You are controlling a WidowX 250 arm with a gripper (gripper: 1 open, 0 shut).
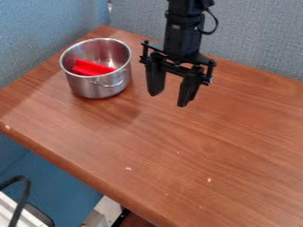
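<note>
My black gripper (172, 87) hangs over the wooden table, right of a steel pot, its two fingers spread wide apart with nothing visible between them. The pot (101, 84) stands at the upper left of the table, and a red object (92, 67) lies inside it.
The wooden table (190, 160) is bare in the middle, front and right. Blue padded and grey walls border it at the left and back. A black cable and a white item sit off the table at the lower left.
</note>
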